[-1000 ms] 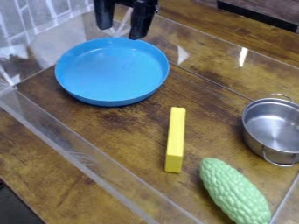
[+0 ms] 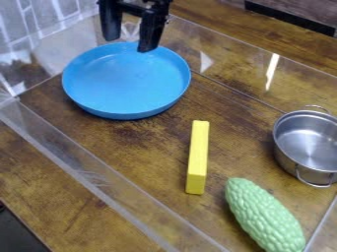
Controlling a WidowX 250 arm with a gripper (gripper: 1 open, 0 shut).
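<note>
My black gripper [image 2: 130,30] hangs at the top over the back part of a round blue plate [image 2: 125,84], its fingers apart with nothing visible between them. A yellow bar [image 2: 198,157] lies on the wooden surface right of centre, below the plate. A green textured vegetable toy [image 2: 266,215] lies at the lower right. A steel pot [image 2: 309,146] stands at the right edge, above the green toy.
Clear plastic walls border the work area on the left and along the back. The wood between the plate, bar and pot is bare, as is the lower left.
My gripper has shifted slightly, its fingertips a little lower and to the left over the plate. The objects have not moved.
</note>
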